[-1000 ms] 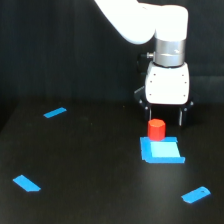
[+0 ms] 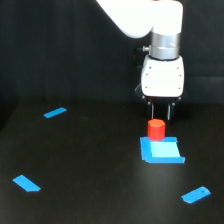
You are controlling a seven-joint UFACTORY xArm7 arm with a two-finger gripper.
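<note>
A red cylinder (image 2: 156, 130) stands upright at the blue-taped square with a pale centre (image 2: 165, 149), covering part of its back-left edge. Just above and behind the cylinder, my gripper (image 2: 160, 115) points down from the white arm. Its two thin dark fingers are apart, and a dark gap shows between them. The left fingertip appears close to the cylinder's top; I cannot tell whether it touches. Against the black background the fingertips are hard to make out.
Blue tape strips lie on the black table: one at the back left (image 2: 55, 112), one at the front left (image 2: 26, 184) and one at the front right (image 2: 196, 195). The table's middle and left are clear.
My gripper has risen and shifted slightly left, and its fingers look closer together than before. The red cylinder and the taped square are where they were.
</note>
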